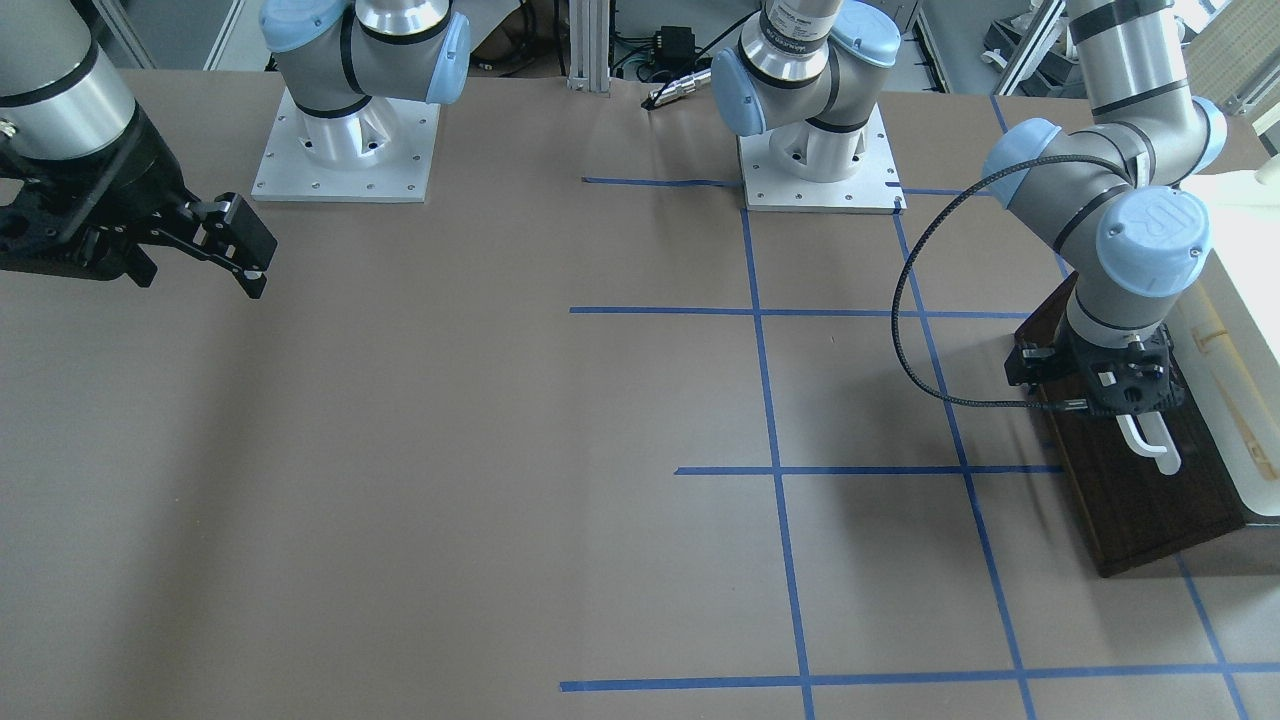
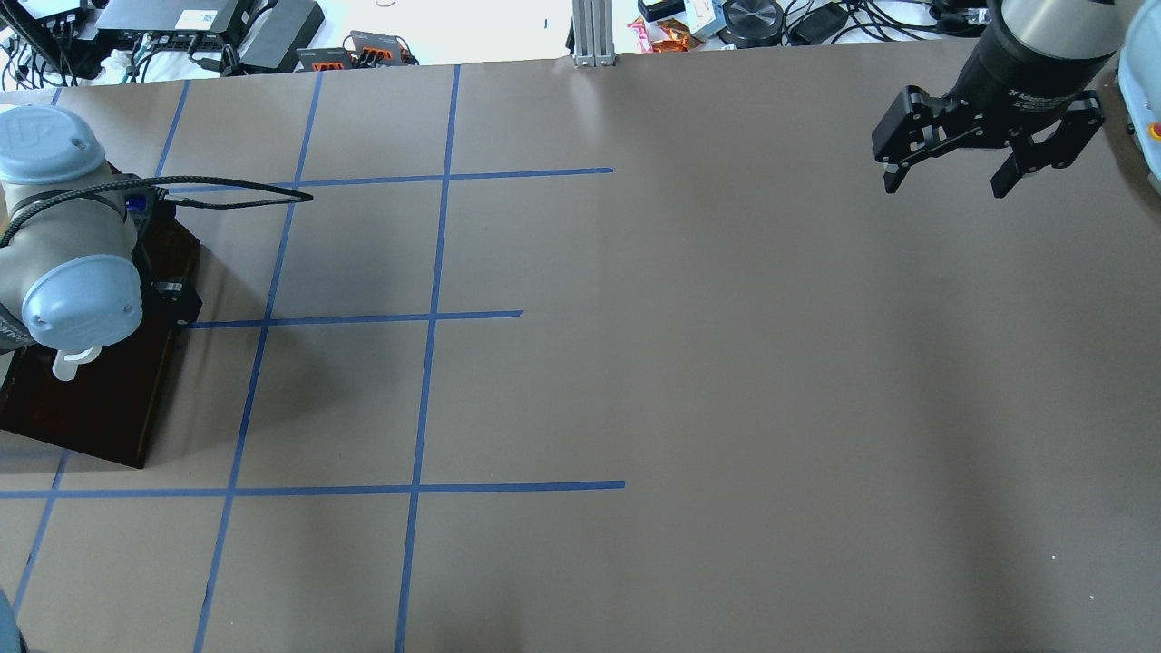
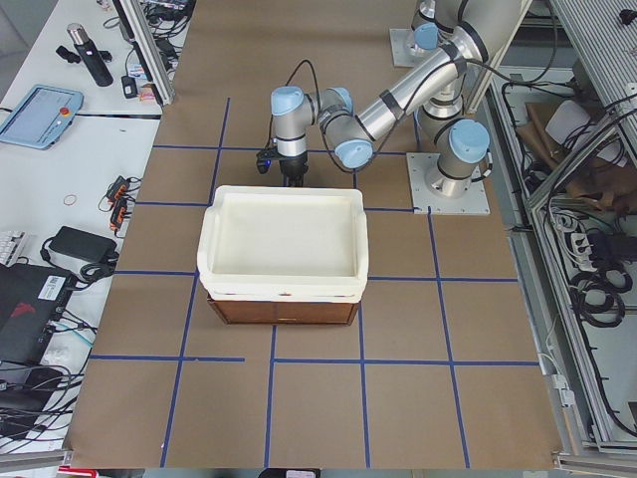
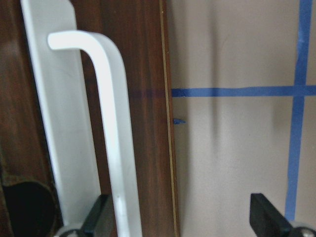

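Note:
A dark wooden box (image 1: 1128, 504) with a white bin (image 3: 283, 249) on top stands on the taped table. On its side is a white bar handle (image 4: 116, 138), seen close up in the wrist view, with a white backing plate (image 4: 59, 123). My gripper is at that side, its fingers wide open: the left fingertip lies beside the handle, the right one out over the table past the box's edge. In the front view its black body (image 1: 1092, 374) hangs at the upper part of the handle.
Another black gripper (image 2: 985, 147) is idle at the far side. Other arm bases (image 1: 822, 180) stand at the back. The taped table between is clear.

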